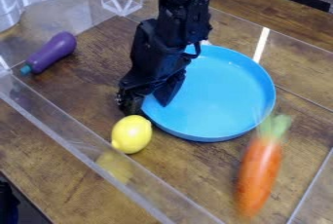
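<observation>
The black robot gripper (pixel 150 96) reaches down from the top over the left side of a blue plate (pixel 221 101), its fingers low near the plate's left edge. Just below it a yellow lemon (pixel 130 134) lies on the wooden table. An orange carrot (pixel 259 174) with a green top, somewhat blurred, lies to the lower right of the plate. Whatever is between or under the fingers is hidden by the dark gripper.
A purple eggplant (pixel 50 52) lies at the upper left. Clear plastic walls run along the left side. Bare table (pixel 169 194) is at the bottom centre and right of the plate.
</observation>
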